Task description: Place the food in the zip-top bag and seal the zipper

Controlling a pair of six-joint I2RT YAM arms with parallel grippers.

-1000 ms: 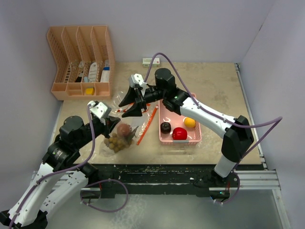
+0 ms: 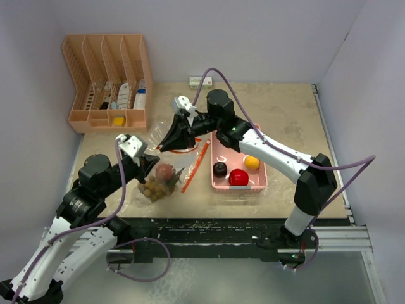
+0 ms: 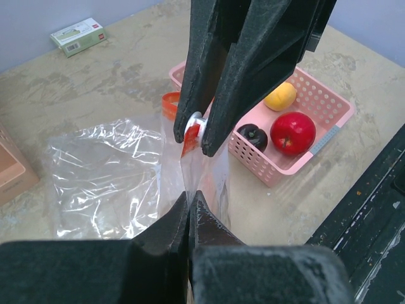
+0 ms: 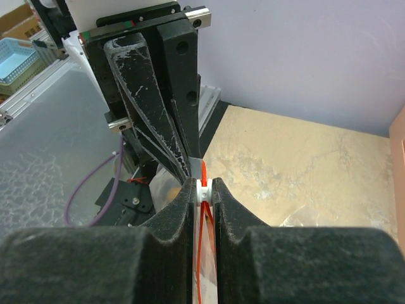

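Observation:
A clear zip top bag holding a pinkish round food and several small yellowish ones lies between my grippers. My left gripper is shut on the bag's upper edge, its film rising from the fingertips. Just beyond it, my right gripper is shut on the white zipper slider on the bag's orange-red seal, seen between its fingertips. Another empty clear bag lies flat on the table.
A pink basket with a black, a red and a yellow food stands to the right. A peach organizer stands back left, a small box at the back.
My right gripper has moved slightly and its fingers have closed together onto the slider. The left arm and the bag look unmoved.

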